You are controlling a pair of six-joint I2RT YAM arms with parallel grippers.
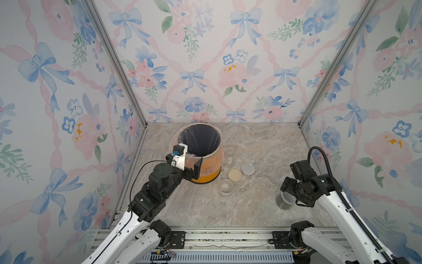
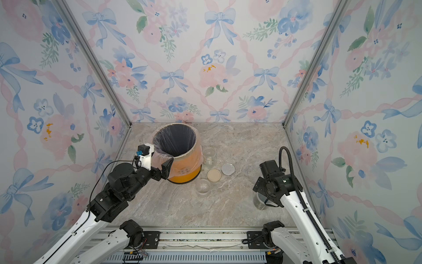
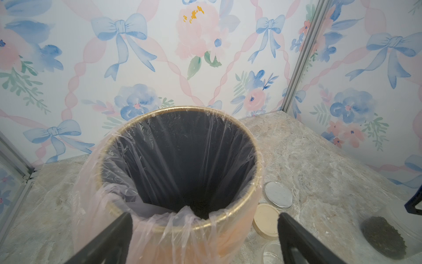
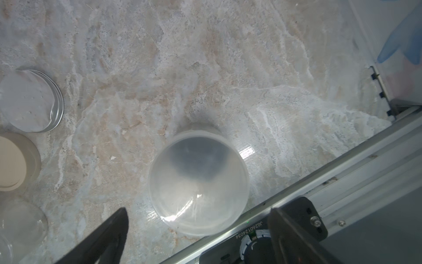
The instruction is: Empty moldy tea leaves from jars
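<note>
An orange bin (image 1: 204, 173) with a clear liner stands at the back left; my left gripper (image 1: 193, 169) is open at its near rim, with the dark inside in view below. Glass jars (image 1: 226, 187) stand to its right, near a cream lid (image 1: 234, 175) and a silver lid (image 1: 248, 169). A translucent jar at the front right holds dark leaves at its bottom, seen in the left wrist view (image 3: 382, 237). My right gripper hangs open over that jar, its fingers on either side in the right wrist view.
The marble worktop (image 1: 263, 145) is clear at the back right. A metal rail (image 1: 228, 228) runs along the front edge, close beside the translucent jar. Patterned walls enclose the back and both sides.
</note>
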